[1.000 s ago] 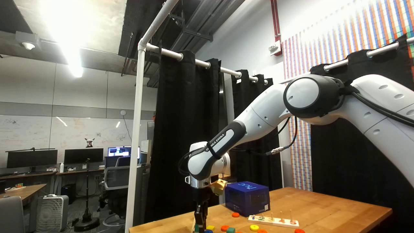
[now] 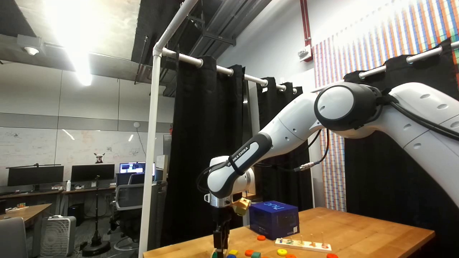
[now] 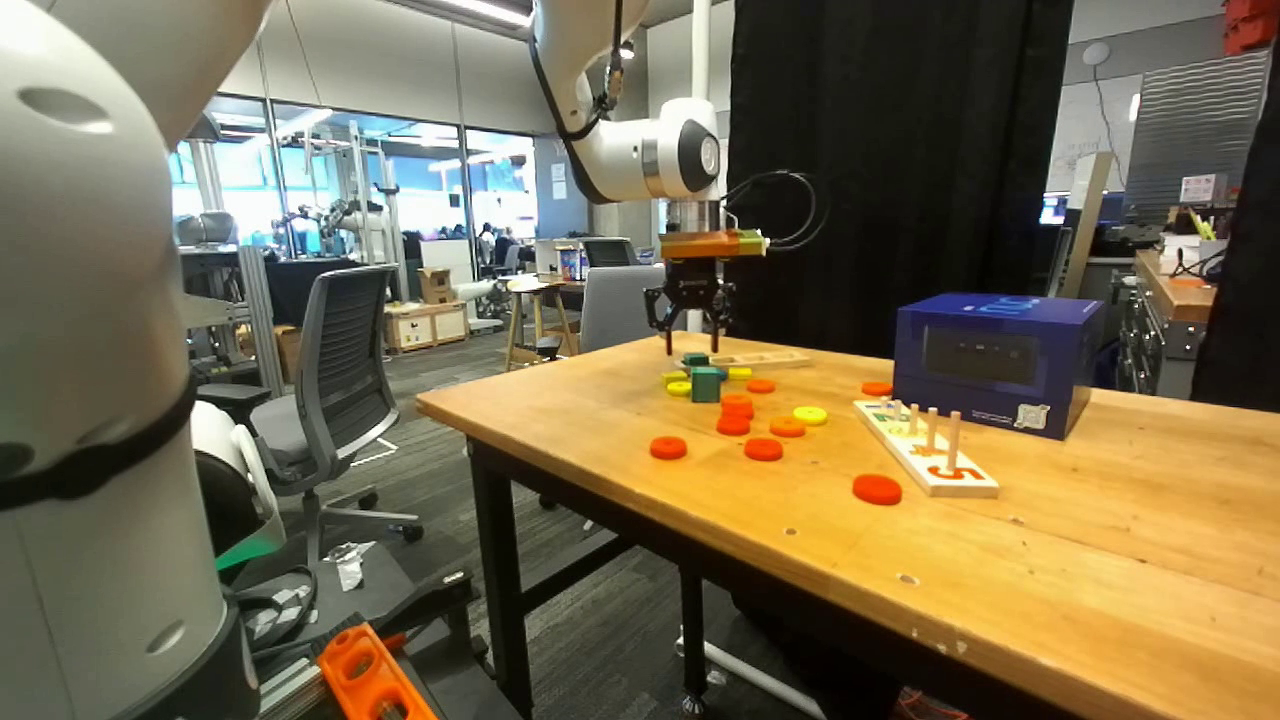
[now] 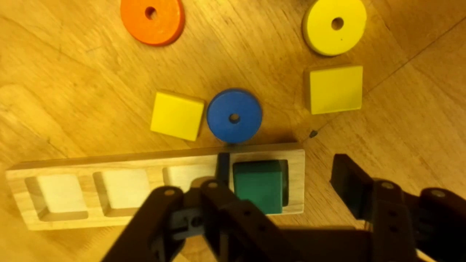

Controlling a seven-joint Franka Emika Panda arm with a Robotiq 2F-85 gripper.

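In the wrist view my gripper is partly open over the right end of a long wooden tray (image 4: 295, 159). A green block (image 4: 257, 190) sits in or over the tray's end recess, with a gap at its right side. The left finger (image 4: 223, 168) hangs close beside the block; the right finger (image 4: 347, 185) is well clear, beyond the tray's end. Nothing is gripped. The other recesses in view look empty, though my fingers cover part of one. In exterior view 2 the gripper (image 3: 692, 340) points down above the far table corner.
Near the tray lie a blue disc (image 4: 234, 117), two yellow blocks, a yellow disc (image 4: 334, 26) and an orange disc (image 4: 153, 19). Another green block (image 3: 705, 385), several orange discs, a numbered peg board (image 3: 942, 474) and a blue box (image 3: 996, 360) share the table. Its near right is clear.
My hand has shifted slightly left in exterior view 1, and the fingers appear in a slightly different position there. The peg board, blue box and discs have not moved.
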